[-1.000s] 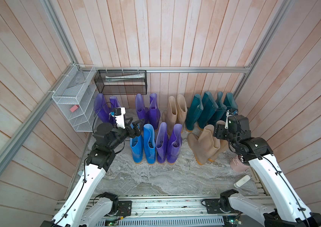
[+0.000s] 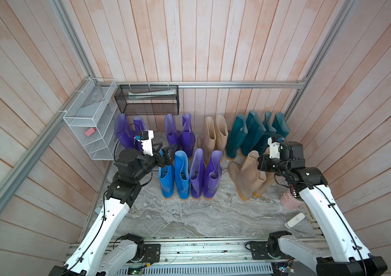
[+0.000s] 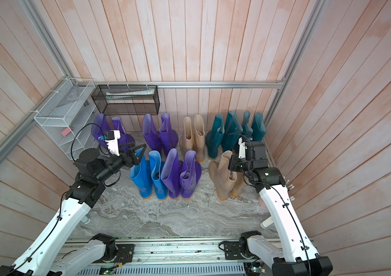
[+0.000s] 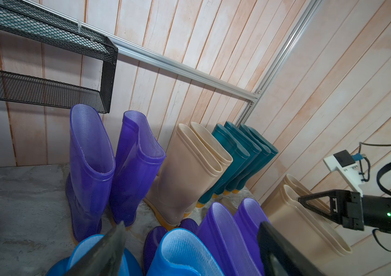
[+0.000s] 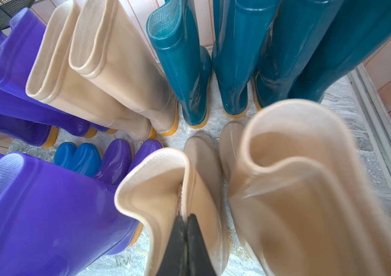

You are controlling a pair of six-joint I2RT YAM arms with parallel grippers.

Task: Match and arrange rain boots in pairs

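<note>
Boots stand in pairs: purple (image 2: 187, 133), beige (image 2: 208, 135) and teal (image 2: 254, 133) along the back; blue (image 2: 181, 177) and purple (image 2: 213, 179) in front, with another beige pair (image 2: 246, 179) at front right. My left gripper (image 2: 167, 155) is part open above the blue boots, nothing seen between its fingers; in the left wrist view its fingers are blurred. My right gripper is shut over the rim of the nearer beige boot (image 5: 158, 184), nothing visible between its fingers.
A black wire basket (image 2: 147, 100) and white racks (image 2: 87, 124) hang at back left. A pink container (image 2: 290, 200) and white object (image 2: 295, 220) lie at right. The counter (image 2: 177, 220) is otherwise clear along the front.
My right arm and gripper have shifted slightly leftward over the front beige boots. The left arm and the boots appear still.
</note>
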